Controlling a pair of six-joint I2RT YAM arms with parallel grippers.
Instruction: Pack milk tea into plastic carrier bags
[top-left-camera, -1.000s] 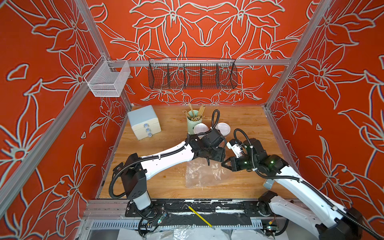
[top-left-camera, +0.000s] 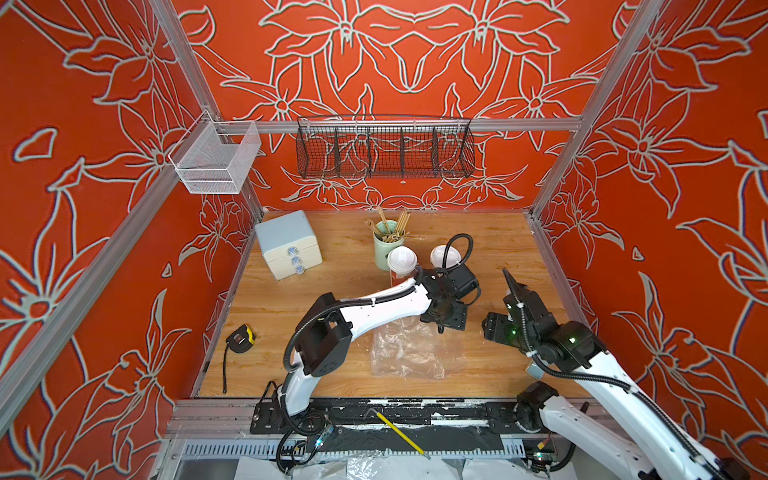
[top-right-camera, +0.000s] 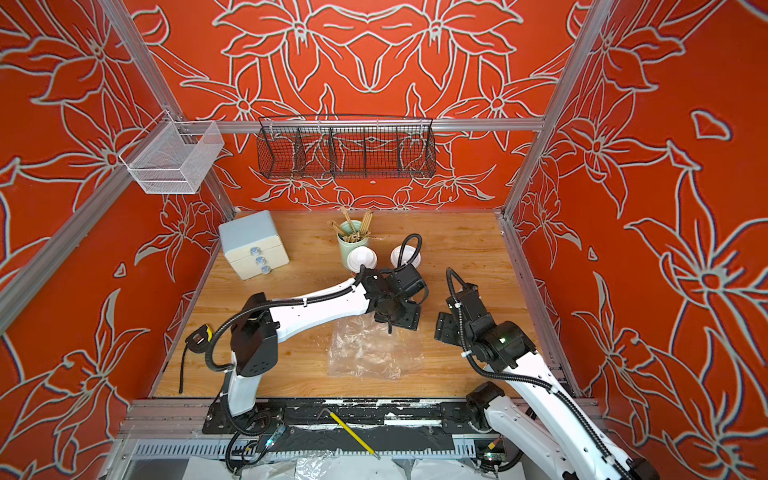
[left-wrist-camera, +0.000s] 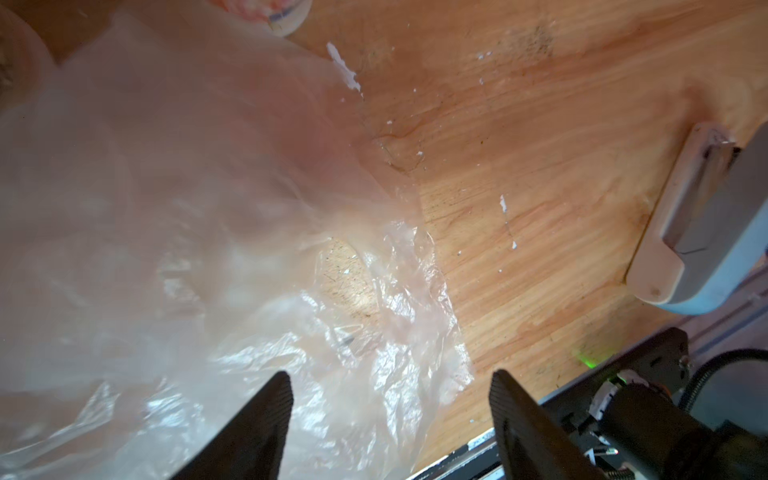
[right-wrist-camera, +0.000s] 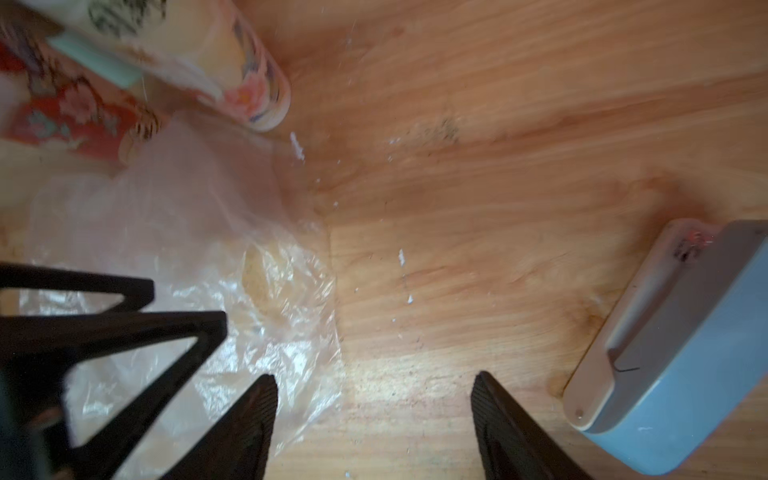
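A clear plastic bag (top-left-camera: 404, 352) lies flat and crinkled on the wooden table. Behind it stand two milk tea cups, a left cup (top-left-camera: 401, 261) and a right cup (top-left-camera: 445, 256), both topped in white. In the right wrist view, a floral-printed cup (right-wrist-camera: 240, 88) and a red-printed cup (right-wrist-camera: 72, 116) are by the bag's far end. My left gripper is open over the bag's right side, its fingers apart and empty. Right of the bag, my right gripper is open too, with only bare table between its fingers.
A blue-and-white stapler-like object (right-wrist-camera: 664, 352) lies at the table's right. A green pot of sticks (top-left-camera: 389, 240), a small drawer box (top-left-camera: 288, 244) and a tape measure (top-left-camera: 240, 339) occupy the back and left. Black left-gripper fingers (right-wrist-camera: 188, 328) reach into the right wrist view.
My right gripper has drawn away to the right from the left one and its fingers have parted. The left gripper has shifted right, covering the bag's upper right side.
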